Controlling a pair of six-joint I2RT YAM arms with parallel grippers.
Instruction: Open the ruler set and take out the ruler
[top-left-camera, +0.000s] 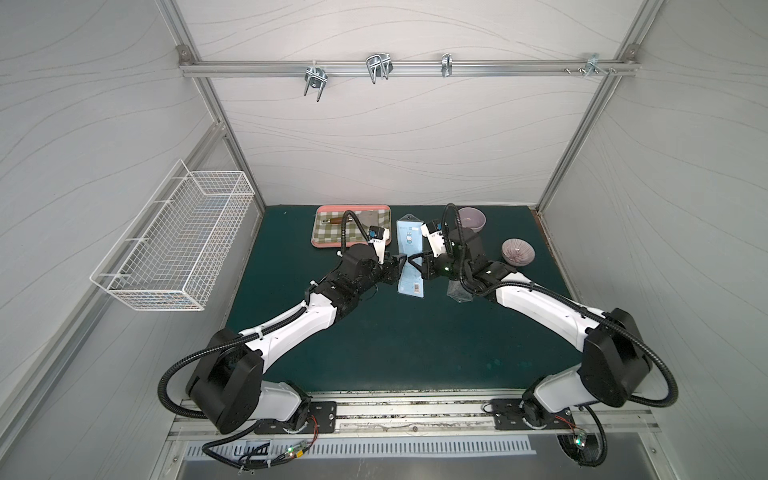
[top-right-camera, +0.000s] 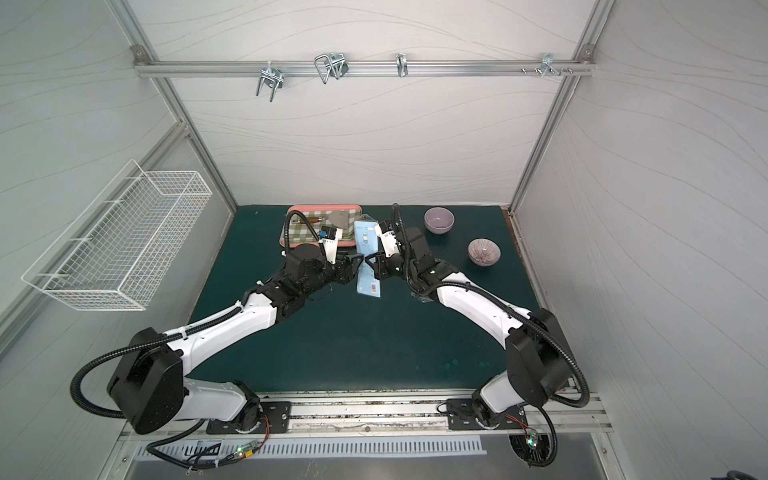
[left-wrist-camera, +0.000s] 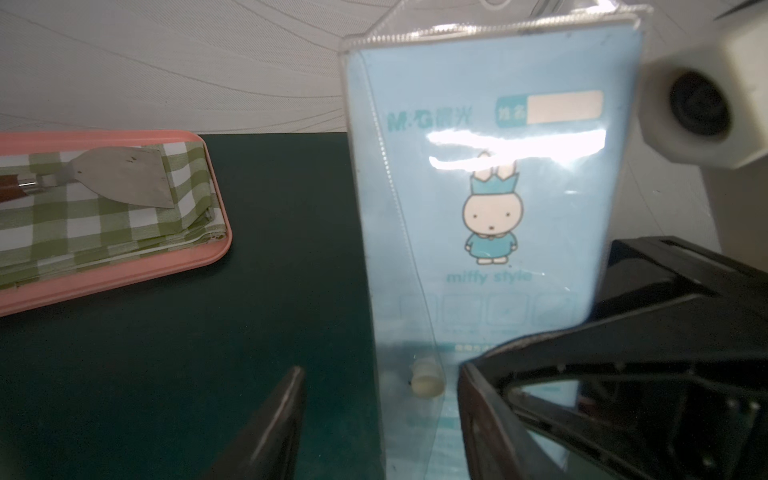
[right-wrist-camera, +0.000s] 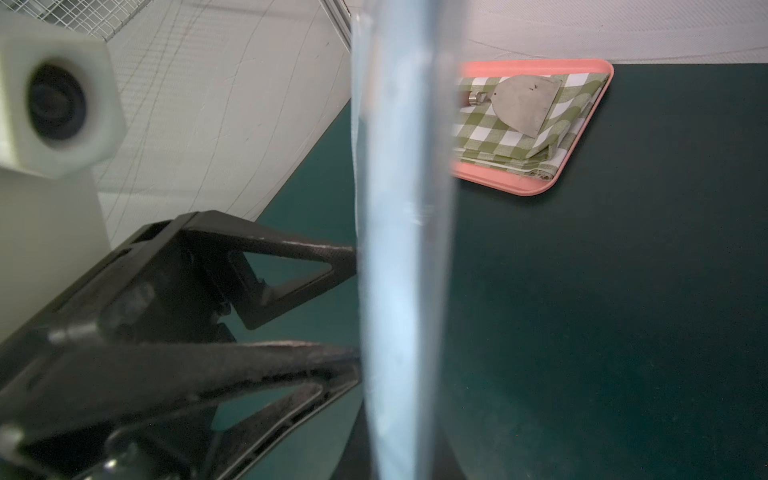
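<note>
The ruler set, a pale blue Miffy pouch in clear plastic (left-wrist-camera: 480, 304), hangs upright between my grippers above the table, with a round white snap on its flap. My right gripper (top-right-camera: 369, 257) is shut on the pouch from the right, its fingers crossing the lower half in the left wrist view. My left gripper stands part open facing the pouch, its fingertips low either side of the pouch's left edge near the snap. In the right wrist view the pouch's edge is blurred and hides part of my left gripper.
A pink tray (top-left-camera: 315, 229) with a checked cloth and spatula lies at the back left. Two bowls (top-left-camera: 517, 251) (top-right-camera: 438, 220) stand at the right, and clear plastic (top-left-camera: 459, 293) lies behind the right arm. A wire basket (top-left-camera: 144, 272) hangs on the left wall. The front table is clear.
</note>
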